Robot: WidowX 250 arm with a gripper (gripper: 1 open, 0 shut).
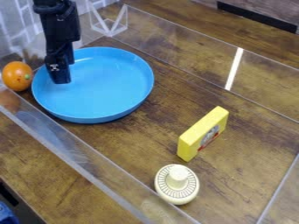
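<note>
My black gripper [59, 61] hangs at the upper left over the left rim of a blue plate [100, 87], its fingers pointing down and open, with nothing seen between them. An orange fruit or vegetable [17, 74] sits just left of the plate, close beside the gripper. The plate is empty.
A yellow box [202, 134] stands on the wooden table [239, 87] at the right, with a white round object [177, 182] in front of it. A clear plastic edge runs along the lower left. The table's middle and right are largely free.
</note>
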